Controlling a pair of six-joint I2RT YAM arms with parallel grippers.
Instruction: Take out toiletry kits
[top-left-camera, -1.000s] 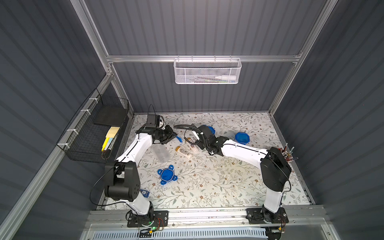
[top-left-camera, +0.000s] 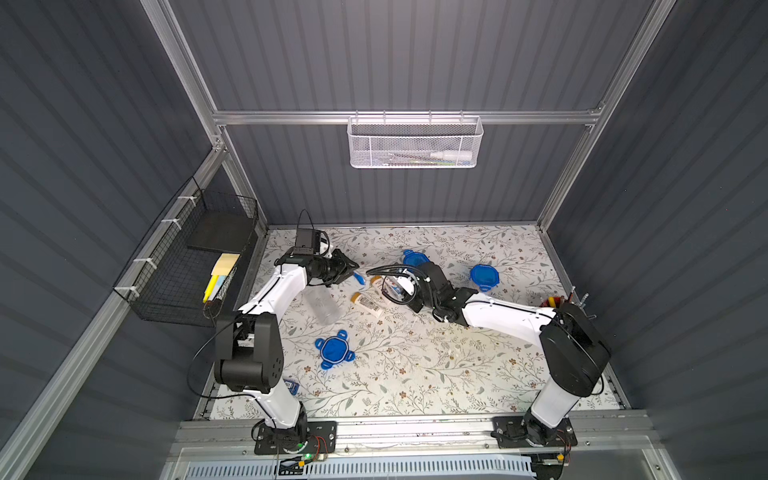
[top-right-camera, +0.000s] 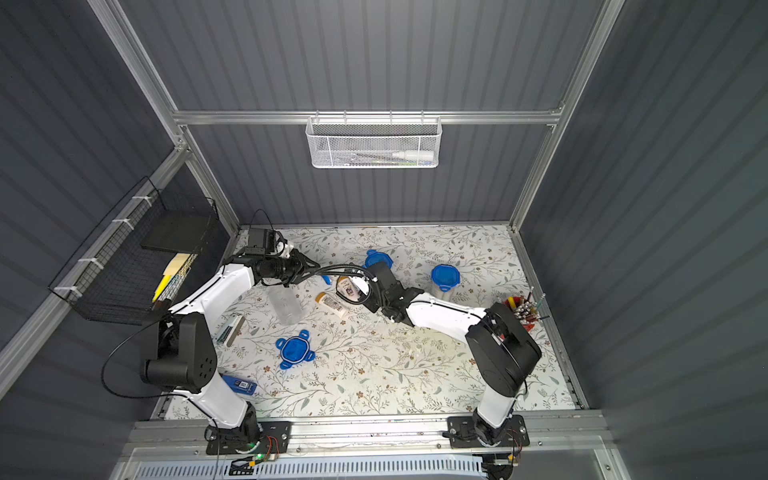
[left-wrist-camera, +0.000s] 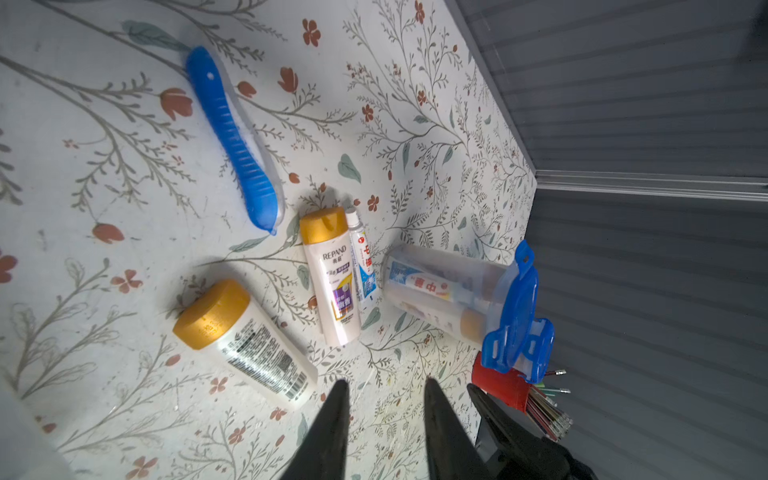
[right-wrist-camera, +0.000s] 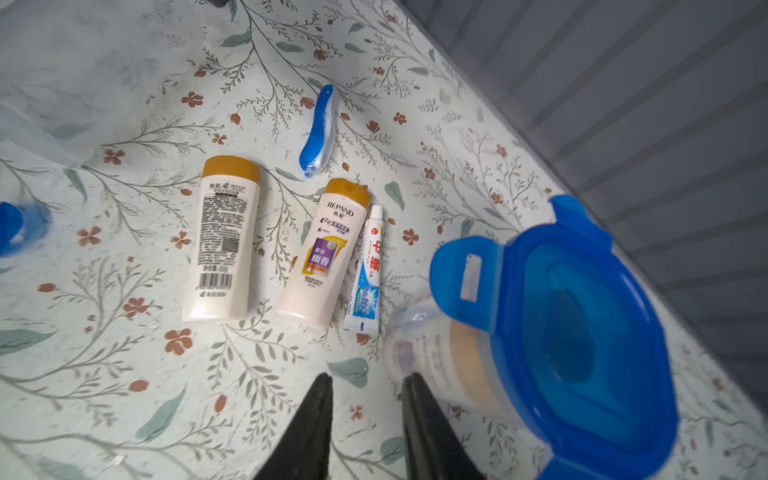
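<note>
A blue toothbrush in a clear case (left-wrist-camera: 236, 140), two orange-capped bottles (left-wrist-camera: 264, 356) (left-wrist-camera: 328, 280) and a toothpaste tube (right-wrist-camera: 367, 272) lie on the table. Beside the tube, a clear container (left-wrist-camera: 432, 288) with a blue lid (right-wrist-camera: 592, 344) stands upright. My left gripper hangs above the toothbrush and bottles, fingers part open with nothing seen between them. My right gripper is low by the tube and container, fingers apart and empty.
A second blue-lidded container (top-right-camera: 445, 277) stands right of centre, a pen holder (top-right-camera: 524, 312) at the right edge. A blue lid (top-left-camera: 334, 349) lies at front left. A wire basket (top-left-camera: 168, 288) hangs left. The front centre is clear.
My right arm has shifted a little to the right over the toiletries and container. The left arm has moved only slightly.
</note>
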